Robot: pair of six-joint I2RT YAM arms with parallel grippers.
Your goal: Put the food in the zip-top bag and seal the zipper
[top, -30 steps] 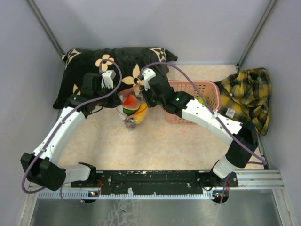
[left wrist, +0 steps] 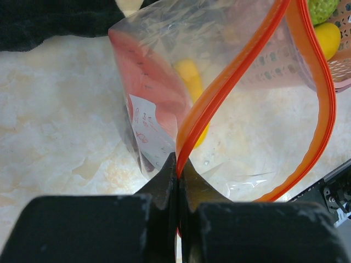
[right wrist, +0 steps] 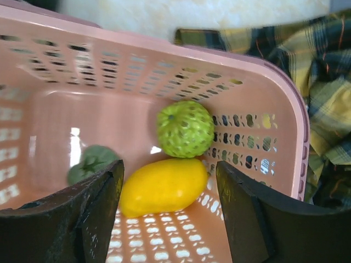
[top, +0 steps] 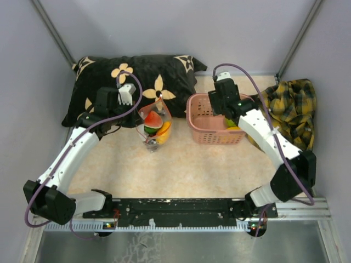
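Observation:
The clear zip top bag [top: 147,141] stands with its mouth spread, its orange zipper rim [left wrist: 230,82] looping wide in the left wrist view. Inside it are a watermelon slice [top: 153,121] and a yellow food piece [top: 163,135]. My left gripper is shut on the bag's rim. My right gripper hangs open above the pink basket [right wrist: 71,27], its fingers apart with nothing held. Below it in the basket lie a yellow food piece [right wrist: 164,185], a round bumpy green one [right wrist: 185,129] and a dark green one [right wrist: 94,160].
A black floral cushion [top: 137,68] lies behind the bag. Right of the basket is a crumpled plaid cloth [top: 299,109]. The table's front middle [top: 159,178] is bare. The basket walls rise around the remaining food.
My right gripper has moved right, from beside the bag to over the basket. The left arm and the bag have stayed nearly still.

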